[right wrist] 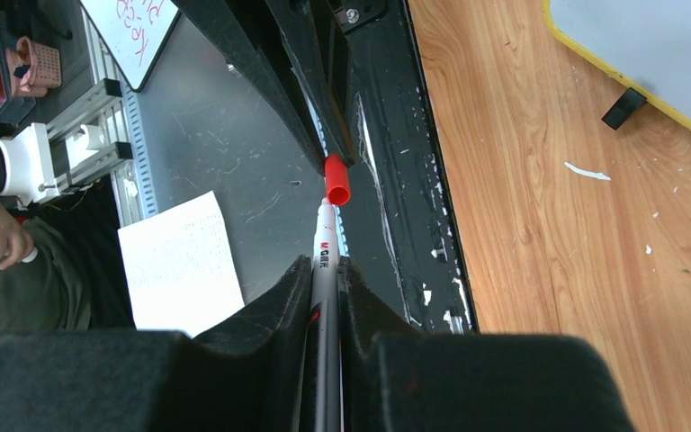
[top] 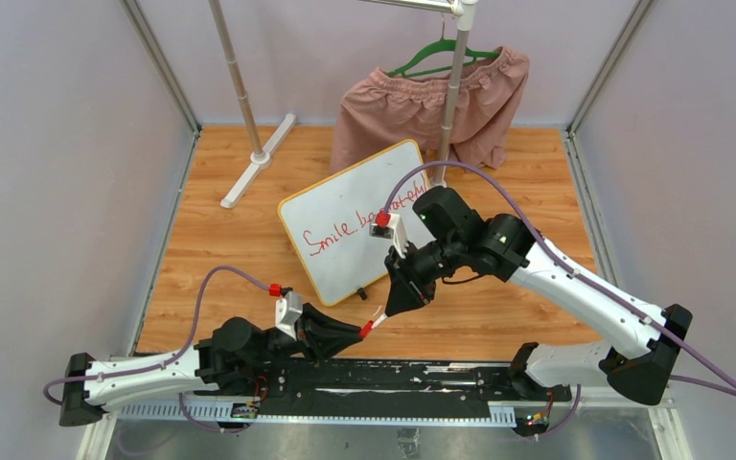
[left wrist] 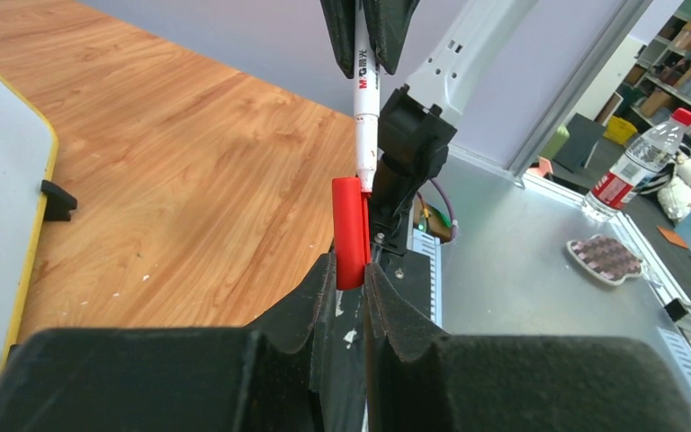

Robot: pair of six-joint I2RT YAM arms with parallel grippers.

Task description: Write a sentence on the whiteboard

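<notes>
A white marker (right wrist: 326, 238) is gripped by my right gripper, which is shut on its barrel. My left gripper is shut on a red cap (left wrist: 349, 232), its mouth facing the marker. In the left wrist view the marker's tip end (left wrist: 366, 175) sits just beside the cap's mouth, off its axis; whether they touch I cannot tell. From above, both grippers meet at the table's front. Behind them lies the yellow-edged whiteboard (top: 345, 259), bearing red handwriting that starts with "Smile"; my right arm covers part of the writing.
Pink shorts (top: 374, 110) hang from a green hanger (top: 441, 53) on a rack behind the board. A small black clip (top: 362, 293) is at the board's lower edge. Bare wooden table (top: 220, 259) lies to the left.
</notes>
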